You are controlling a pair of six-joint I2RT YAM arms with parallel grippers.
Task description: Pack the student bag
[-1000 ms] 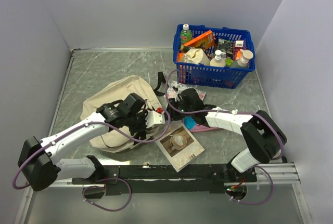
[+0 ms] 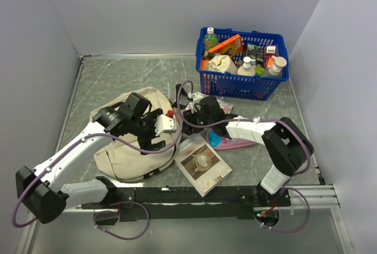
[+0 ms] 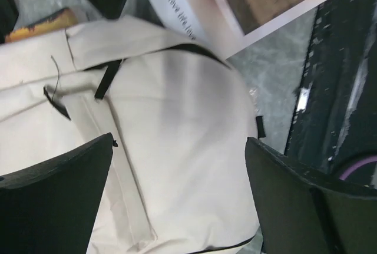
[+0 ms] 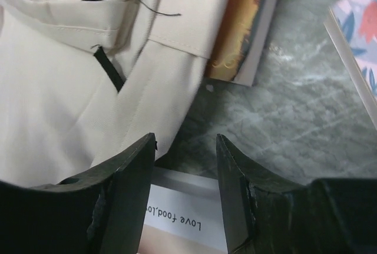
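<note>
A cream cloth bag (image 2: 121, 161) lies flat on the table. Above its right part, my left gripper is open, with the bag's fabric below and nothing held. Beside the bag's edge my right gripper stands open, its fingers (image 4: 132, 174) apart and empty. The book with a coffee-cup cover (image 2: 203, 162) rests right of the bag. In the right wrist view, a yellow-brown book (image 4: 238, 33) shows partly from under the bag's edge. A floral notebook (image 4: 360, 33) lies farther right. The pink and blue case (image 2: 238, 144) is partly covered by my right arm.
A blue basket (image 2: 241, 86) full of bottles and packets stands at the back right. The black strap (image 2: 182, 93) lies behind the bag. Bare table shows at the back left and the far right. A dark bar (image 2: 188, 195) runs along the front edge.
My left gripper moved a little toward the back, over the bag. The right gripper has shifted left toward the bag. The bag's outline has shifted slightly.
</note>
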